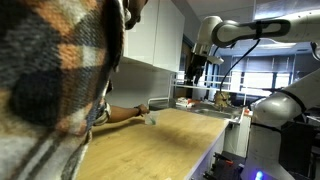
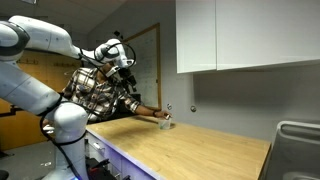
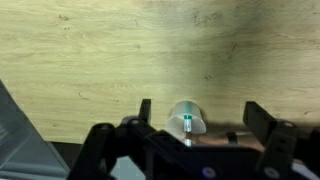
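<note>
A small whitish cup [image 1: 151, 118] stands on the wooden table [image 1: 145, 150]. From above in the wrist view, the cup [image 3: 186, 122] has a thin teal-and-white item in or across it; which of these I cannot tell. My gripper hangs high over the table, its two black fingers wide apart with nothing between them. In exterior view 2, the gripper [image 2: 131, 80] is well above the cup [image 2: 165, 123]. A person's hand [image 2: 157, 112] is close to the cup.
The person in a plaid shirt [image 1: 50, 80] leans over the table at the left of exterior view 1, covering much of that side. White cabinets [image 2: 245, 35] hang above. Most of the tabletop [image 2: 205, 145] is bare.
</note>
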